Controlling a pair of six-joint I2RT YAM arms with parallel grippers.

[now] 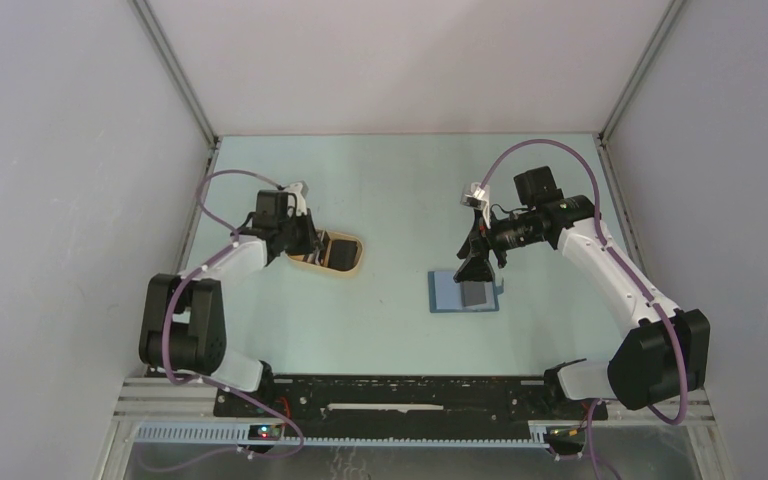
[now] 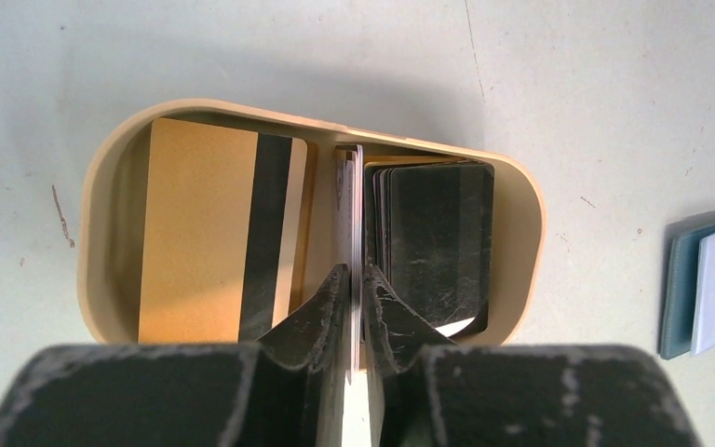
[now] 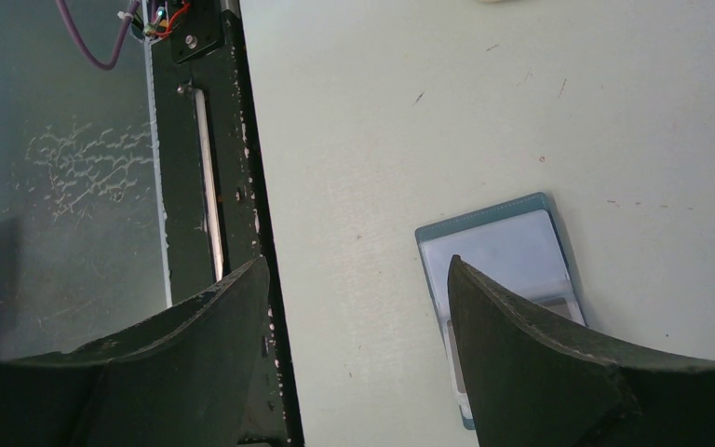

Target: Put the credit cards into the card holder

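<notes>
In the left wrist view, a thin pale card stands on edge in the tan tray. My left gripper is over the tray, its fingers drawn close on either side of that card. Whether they press on it cannot be told. Left of it lies an orange card with a black stripe; on the right is a stack of black cards. Towards the right of the table lies the blue-edged card holder, with pale and grey sections. Above it, my right gripper is wide open and empty.
The table between the tray and the card holder is bare. A dark rail runs along the front edge. The tray's raised rim surrounds the cards.
</notes>
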